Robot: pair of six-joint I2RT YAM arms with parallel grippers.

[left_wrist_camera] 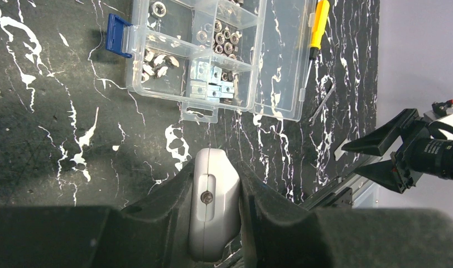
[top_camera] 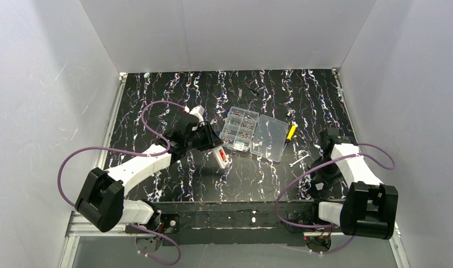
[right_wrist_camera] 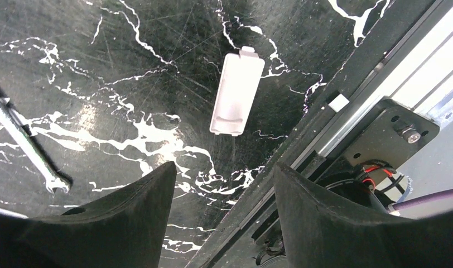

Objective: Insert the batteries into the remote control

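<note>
A white remote control [top_camera: 221,157] is held by my left gripper [top_camera: 215,143], which is shut on it above the table, just in front of the parts box; its end fills the lower middle of the left wrist view [left_wrist_camera: 208,234]. My right gripper stands open over the table's front right, with nothing between its fingers. Beyond its fingertips, in the right wrist view, the white battery cover [right_wrist_camera: 237,92] lies on the black table. I cannot make out loose batteries.
A clear compartment box [top_camera: 241,118] of hardware lies mid-table, its lid open to the right. A yellow screwdriver [top_camera: 292,132] is beside it; a wrench [right_wrist_camera: 29,145] lies left of the battery cover. The table's front rail runs close to the cover.
</note>
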